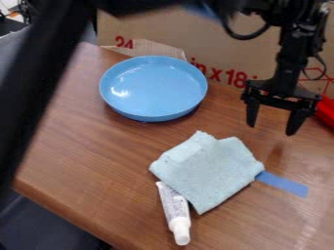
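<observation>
My black gripper (274, 117) hangs over the wooden table at the right, open, with its two fingers pointing down and nothing seen between them. It is right of a round blue plate (152, 86) and above and right of a folded pale cloth (206, 171). A white tube (175, 211) lies at the cloth's lower left. A blue strip (282, 184) shows at the cloth's right.
A cardboard box (216, 54) stands along the back. A red object (326, 114) sits behind the gripper at the right edge, partly hidden. The table's left part is clear; a dark arm part covers the upper left.
</observation>
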